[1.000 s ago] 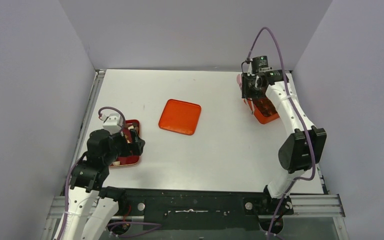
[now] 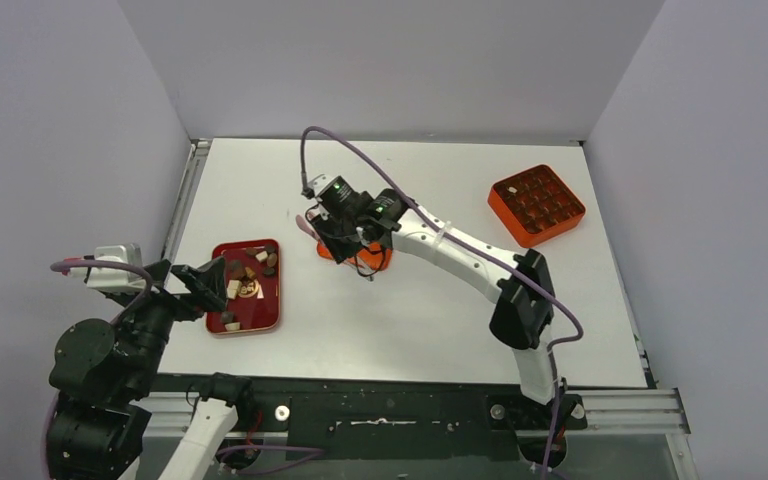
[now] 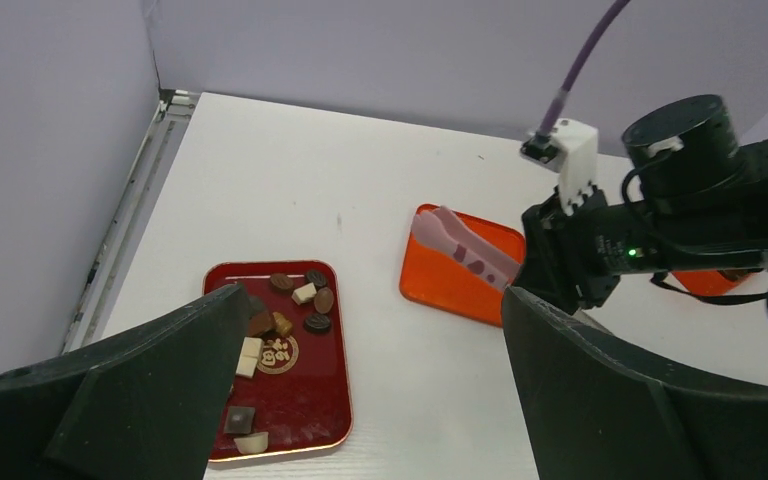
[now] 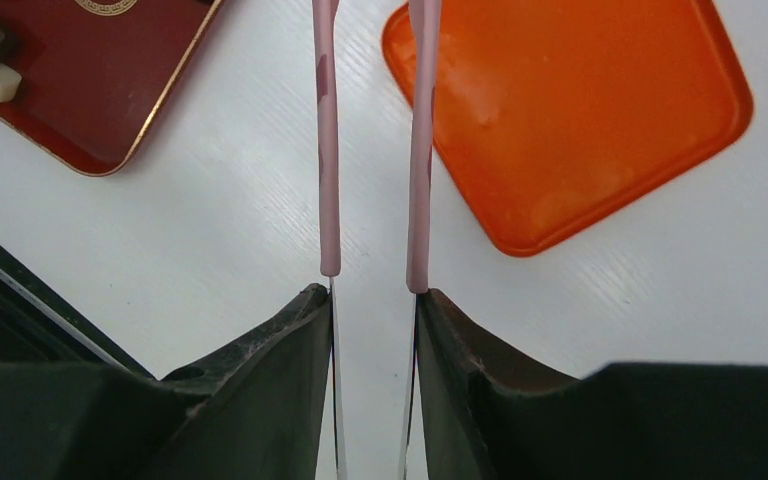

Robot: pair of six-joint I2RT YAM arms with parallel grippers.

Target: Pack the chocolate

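Note:
A dark red tray [image 2: 260, 318] holding several chocolates sits on the left of the table, with loose pieces visible in the left wrist view too, such as a cream square [image 3: 303, 294]. My left gripper [image 2: 207, 288] is open beside it, nothing between its fingers. My right gripper hangs over the middle, above an orange lid [image 4: 585, 120], its part-open fingers holding pink-tipped tongs. An orange box [image 2: 528, 228] with a dark compartmented insert stands at the right back.
The white table [image 2: 430, 330] is clear at front and back left. Grey walls enclose it at the back and both sides.
My right arm has swung left from the orange box to over the orange lid. My left arm has drawn back leftward, away from above the dark red tray.

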